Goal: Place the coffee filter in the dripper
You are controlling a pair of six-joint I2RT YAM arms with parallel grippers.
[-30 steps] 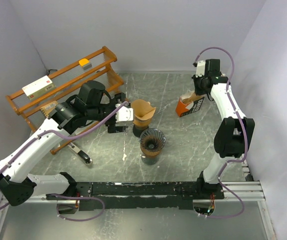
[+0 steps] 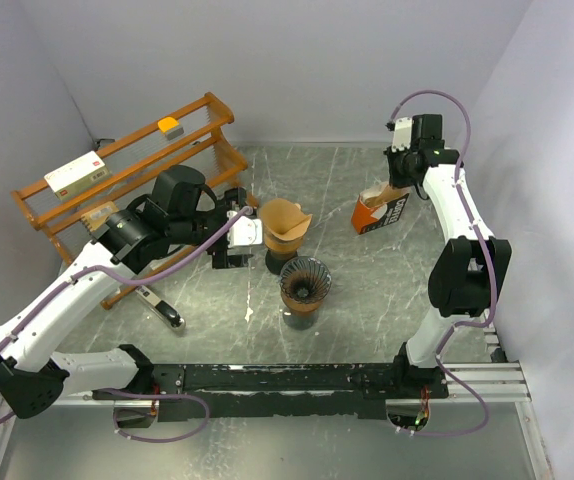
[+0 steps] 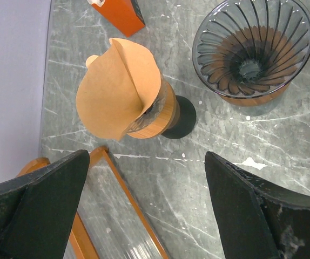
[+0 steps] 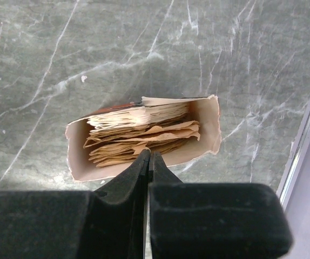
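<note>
A brown paper filter (image 3: 117, 86) sits, folded and spreading over the rim, in a cone on a wooden-collared dripper stand (image 2: 281, 260) left of centre. A ribbed glass dripper (image 3: 252, 51) stands empty in front of it. My left gripper hangs open at the left of that filter, nothing between its fingers. An orange-and-black box (image 2: 377, 210) at the right holds a stack of white and brown filters (image 4: 141, 135). My right gripper is shut just over that box, nothing visible between its fingers.
A wooden rack (image 2: 137, 145) with small boxes stands at the left, a silver tool (image 2: 162, 308) lying before it. Walls close in the back and right. The middle and front right of the marble surface are clear.
</note>
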